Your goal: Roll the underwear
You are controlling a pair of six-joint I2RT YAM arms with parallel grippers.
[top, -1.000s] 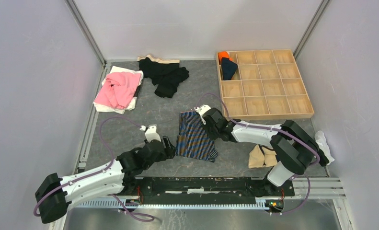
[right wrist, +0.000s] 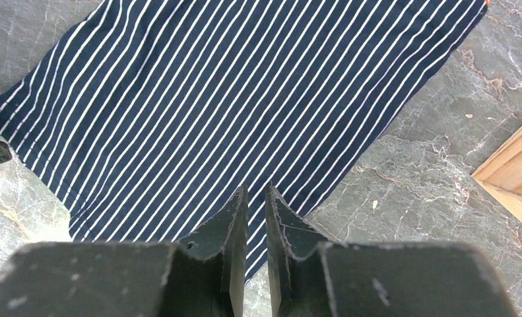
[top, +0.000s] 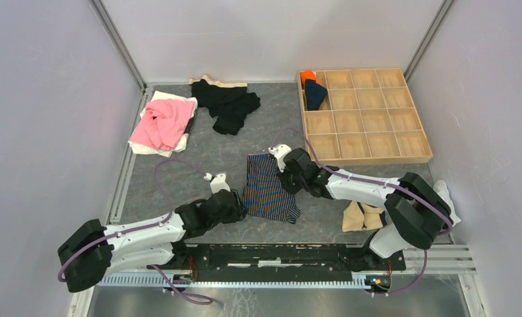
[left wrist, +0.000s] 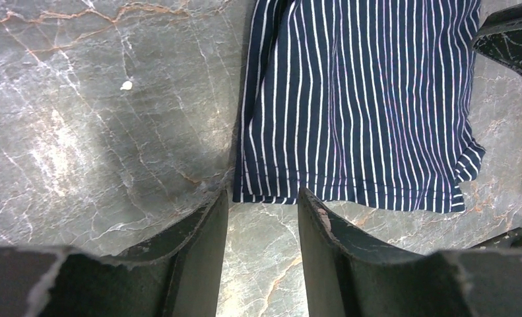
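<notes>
The underwear [top: 266, 193], navy with thin pale stripes, lies spread on the grey table in the top view. My left gripper is part open at its near left corner, the fingers apart with the hem just beyond their tips in the left wrist view. Above the cloth's right side is my right gripper, its fingers a narrow gap apart and striped fabric visible behind them. Whether its tips touch the cloth cannot be told. A small fold [left wrist: 470, 160] shows at the near right corner.
At the back right stands a wooden divided box [top: 360, 122] with a navy roll [top: 315, 95] and an orange item. Black garments [top: 226, 105] and a pink and white pile [top: 160, 124] lie at back left. Beige cloth [top: 360, 216] rests near the right arm.
The left gripper has moved right to the cloth's near left corner, and its fingers look less spread. The right gripper has shifted slightly rightward. The underwear looks unchanged.
</notes>
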